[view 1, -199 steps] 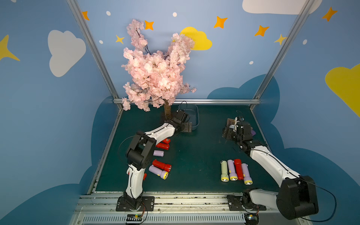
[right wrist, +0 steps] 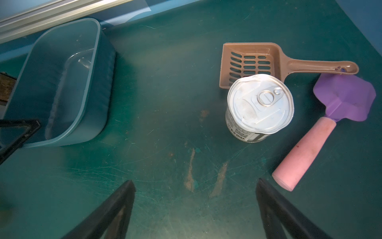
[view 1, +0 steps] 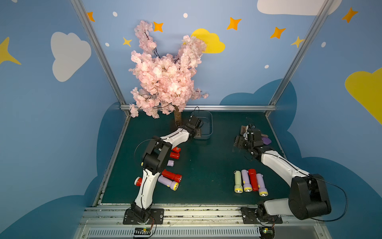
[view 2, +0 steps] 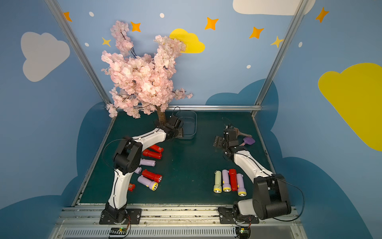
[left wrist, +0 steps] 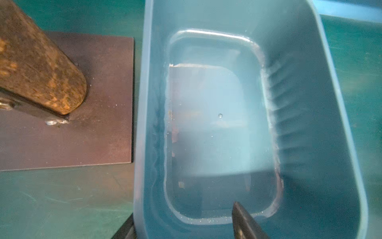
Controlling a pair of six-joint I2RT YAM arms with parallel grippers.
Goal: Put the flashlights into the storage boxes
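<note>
An empty blue storage box [left wrist: 326, 119] stands at the back centre beside the tree. My left gripper is at its near left corner, fingers apart astride the left rim, one inside, with no flashlight between them. My right gripper hangs open over the back right of the floor, nothing held. Several red and lavender flashlights lie at the left front, partly hidden by the left arm [view 1: 151, 187]. A green flashlight [view 1: 238, 181], two lavender ones [view 1: 261, 184] and a red one [view 1: 252, 179] lie in a row at the right front.
A can [right wrist: 258, 103], a brown slotted scoop [right wrist: 310, 65] and a purple shovel [right wrist: 342, 95] with a pink handle sit at the back right. The tree trunk [left wrist: 43, 71] stands on a metal plate left of the box. The centre floor is clear.
My left gripper has moved slightly right and back at the box, which has shifted a little rightward. The right arm moved slightly left and back about a second ago.
</note>
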